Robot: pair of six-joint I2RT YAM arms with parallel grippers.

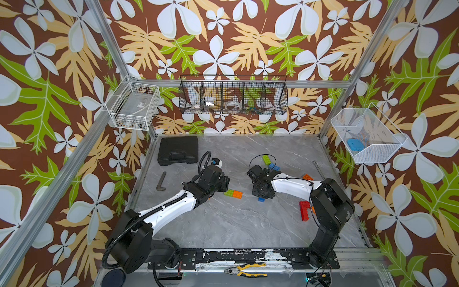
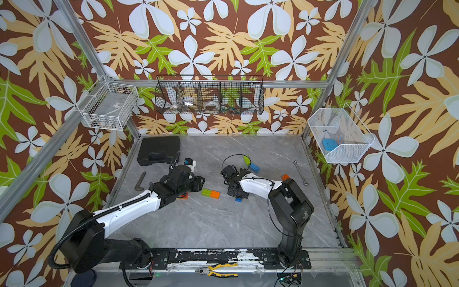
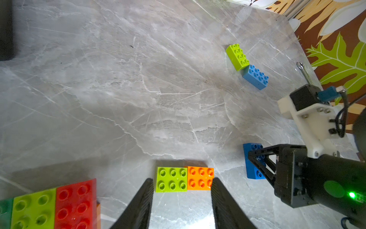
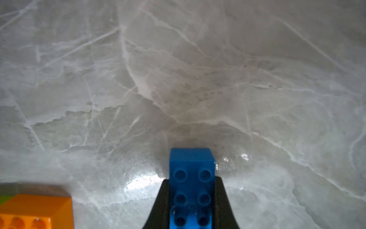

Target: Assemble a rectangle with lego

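In the right wrist view a blue brick (image 4: pixel 192 168) stands between the fingers of my right gripper, which is shut on it. Seen from the left wrist view, that blue brick (image 3: pixel 252 168) is at table level, right of a joined lime brick (image 3: pixel 171 179) and orange brick (image 3: pixel 201 178), with a gap between. My left gripper is open, its fingers appearing either side of the lime-orange pair and nothing held. At lower left of that view is a built row with a red brick (image 3: pixel 77 206), a lime brick (image 3: pixel 34 210) and a green brick (image 3: pixel 5 216).
Further back lie a lime brick (image 3: pixel 237 57) and a lighter blue brick (image 3: pixel 255 77). On the right are red bricks (image 1: pixel 304 210) and an orange brick (image 1: pixel 307 177). A black case (image 1: pixel 177 150) stands back left. The front middle of the table is clear.
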